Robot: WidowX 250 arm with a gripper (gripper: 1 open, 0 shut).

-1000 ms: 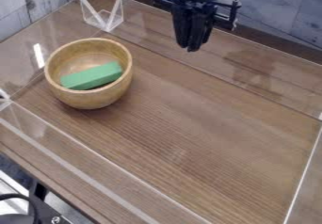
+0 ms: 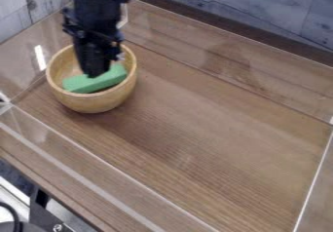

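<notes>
A dark gripper [image 2: 89, 39] hangs over a wooden bowl [image 2: 93, 99] at the upper left of the camera view. In the bowl lies a green block [image 2: 96, 80], below the gripper's tip. Whether the fingers are open or shut is too small and blurred to tell.
A wide bare wooden surface [image 2: 208, 138] fills the middle and right, bordered by pale edges. Behind the arm, near the top left, a white object is partly hidden.
The gripper has moved from the upper right leftward and down to above the bowl. The bowl and green block look unmoved.
</notes>
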